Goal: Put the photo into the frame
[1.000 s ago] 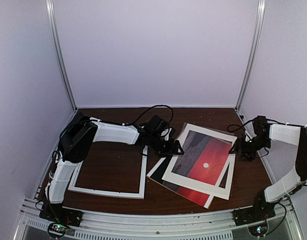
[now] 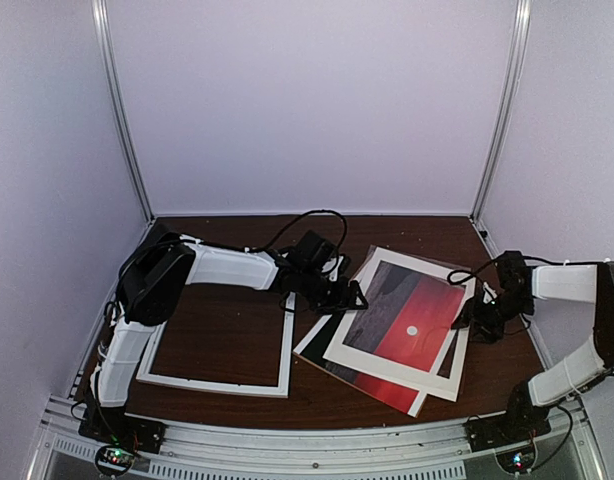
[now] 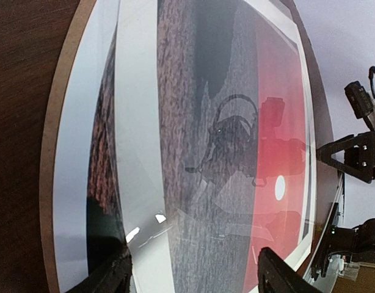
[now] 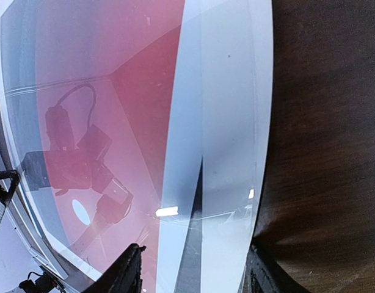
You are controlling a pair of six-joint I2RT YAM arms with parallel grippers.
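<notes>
The photo [image 2: 397, 330], grey and red with a white dot, lies in a loose stack with a white mat [image 2: 437, 388], a clear sheet and a backing [image 3: 50, 183] on the table's right half. The empty white frame [image 2: 212, 387] lies at the left. My left gripper is open at the stack's left edge, over the photo's upper-left part. My right gripper is open at the stack's right edge, its fingers low beside the white border. Nothing is seen lifted between either pair of fingers.
White walls [image 2: 317, 110] enclose the dark wooden table [image 2: 227, 340] at back and sides. Bare wood shows inside the frame and along the right of the stack. An aluminium rail [image 2: 317, 440] runs along the front edge.
My right gripper has moved toward the front along the stack's right edge. My left arm and the sheets look unmoved.
</notes>
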